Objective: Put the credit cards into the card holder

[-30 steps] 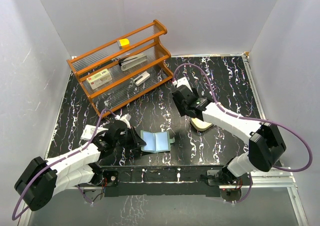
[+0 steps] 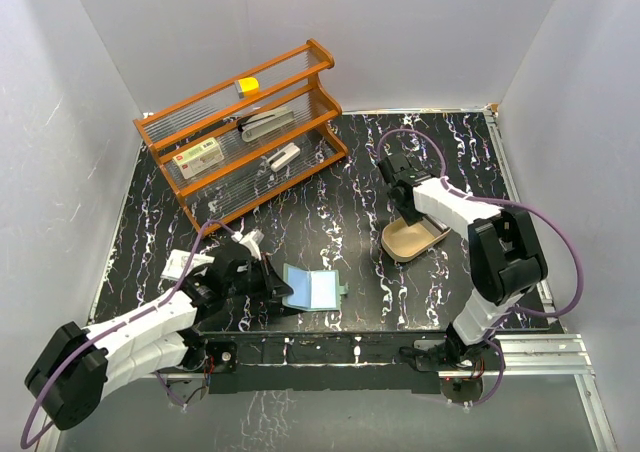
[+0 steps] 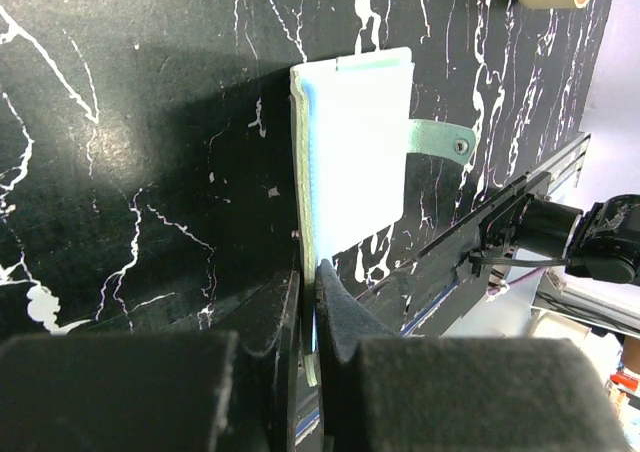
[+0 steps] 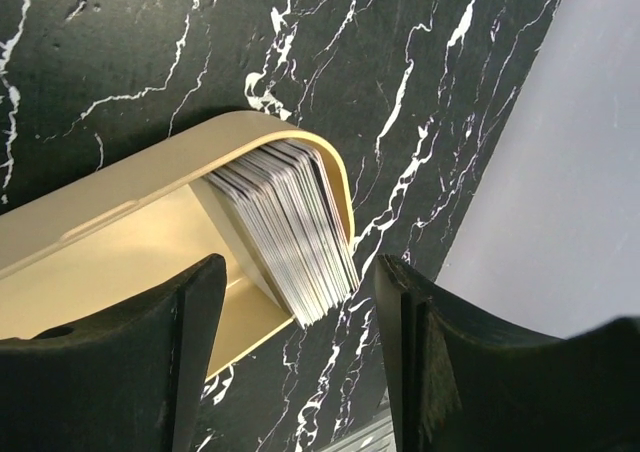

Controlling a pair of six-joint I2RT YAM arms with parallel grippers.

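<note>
The card holder [image 3: 358, 152] is a pale green booklet lying open at the table's front, its clear-blue sleeves and snap tab showing in the left wrist view. My left gripper is shut on its left edge. A stack of white-edged credit cards [image 4: 285, 222] leans at one end of a beige, round-ended box [image 4: 110, 212]. Over that end of the box my right gripper stands open, the cards between and beyond its fingers in the right wrist view, none gripped.
A tilted wooden rack [image 2: 240, 132] with a stapler [image 2: 267, 123] and small boxes stands at the back left. Between card holder and box the dark marbled table [image 2: 340, 202] is clear. A wall [image 4: 560, 172] rises on the right.
My right arm has swung rightward from left of the box to over its card end. The left gripper stays in place at the card holder, whose right page looks whiter and flatter now.
</note>
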